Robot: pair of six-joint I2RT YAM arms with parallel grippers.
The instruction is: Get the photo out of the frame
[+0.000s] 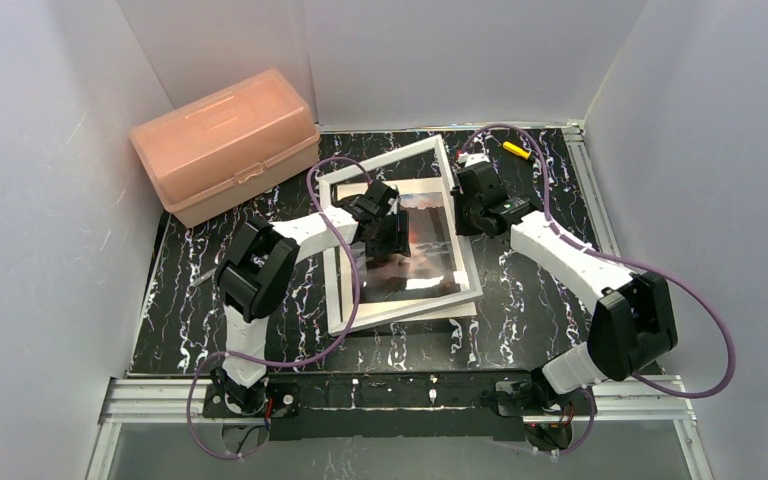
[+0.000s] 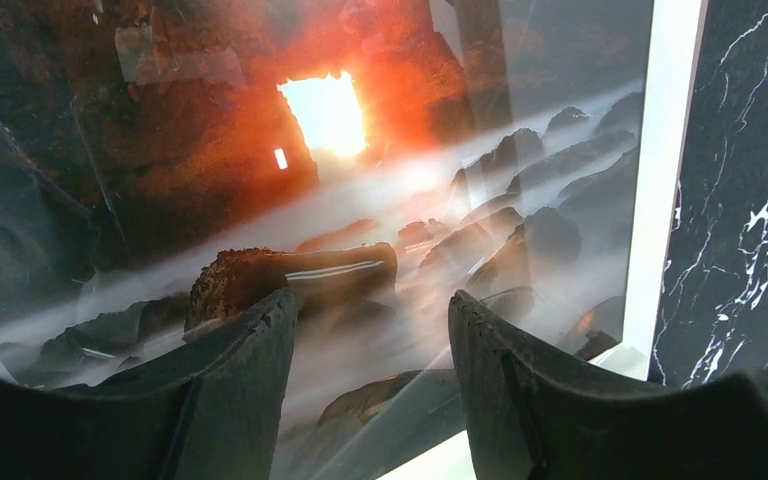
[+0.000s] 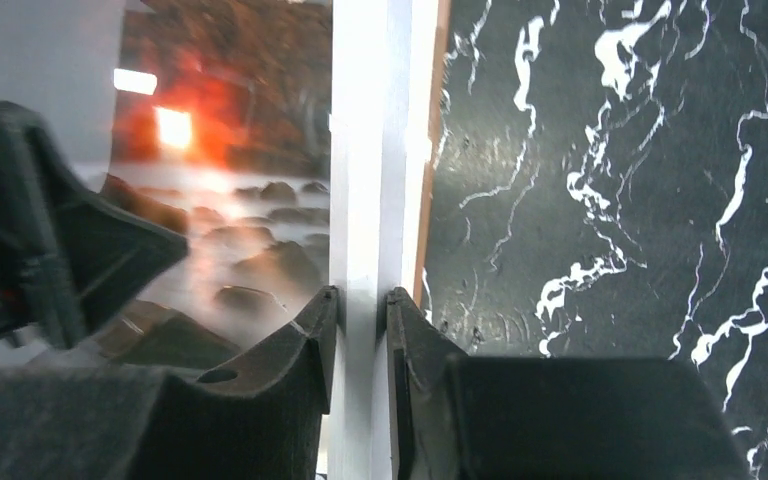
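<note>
The white frame [image 1: 472, 270] is tilted, its far side raised, over the cream mat and photo. My right gripper is shut on the frame's right bar, one finger on each side. Beneath the clear pane is the photo [image 1: 425, 235], a red sunset over misty rocks, with the mat's lower right corner [image 1: 465, 311] showing past the frame. Over the photo, my left gripper stands open with nothing between its fingers. Whether its tips touch the pane, I cannot tell.
A closed salmon-coloured box [image 1: 225, 140] occupies the back left. A yellow-handled tool [image 1: 516, 150] lies at the back right. The black marbled table [image 1: 525, 310] is bare right of the frame and along its front.
</note>
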